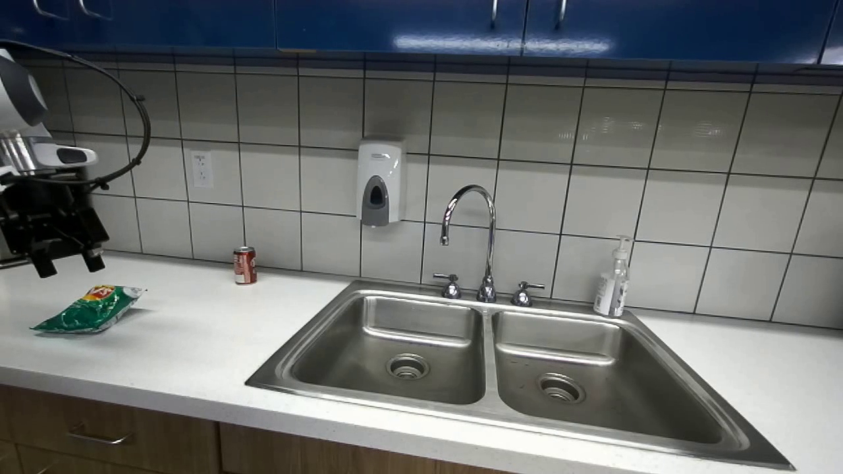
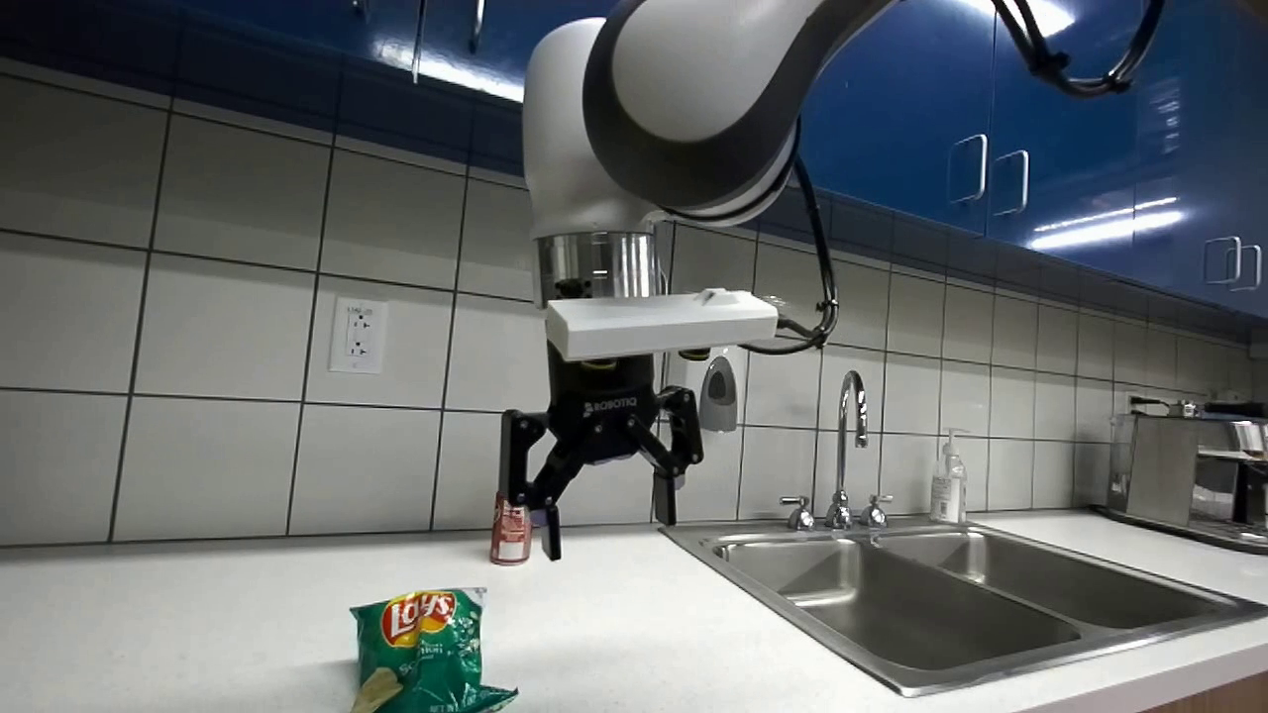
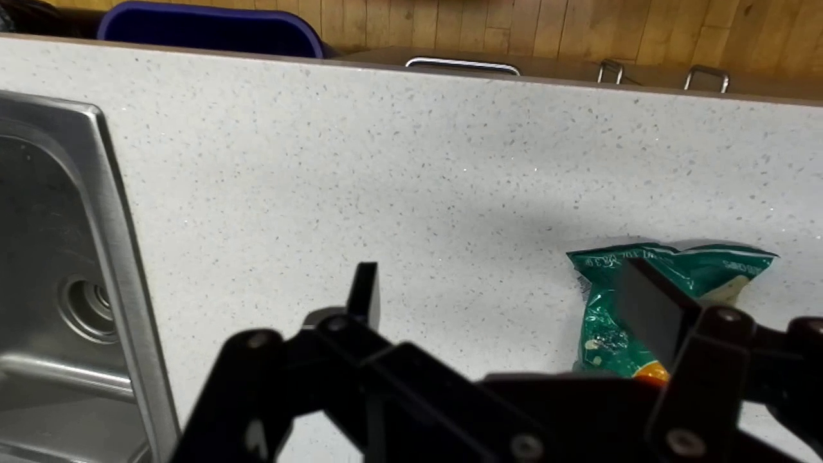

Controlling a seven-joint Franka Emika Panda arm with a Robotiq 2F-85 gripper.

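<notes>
On the white counter lies a green Lay's chip bag (image 1: 93,309), with its red and yellow logo showing in exterior view 2 (image 2: 418,648). My gripper (image 1: 70,263) hangs in the air above the counter, its fingers wide apart and empty. In the wrist view the bag (image 3: 617,312) sits to the right, partly hidden behind one finger (image 3: 656,308), while bare counter shows between the fingers. A red soda can (image 1: 245,265) stands upright near the tiled wall; in exterior view 2 the can (image 2: 511,535) is partly covered by a finger.
A steel double sink (image 1: 490,403) with a tall faucet (image 1: 486,245) is set into the counter. A soap bottle (image 1: 613,284) stands behind it, and a soap dispenser (image 1: 380,183) hangs on the wall. Between bag and sink the counter (image 3: 347,193) is clear.
</notes>
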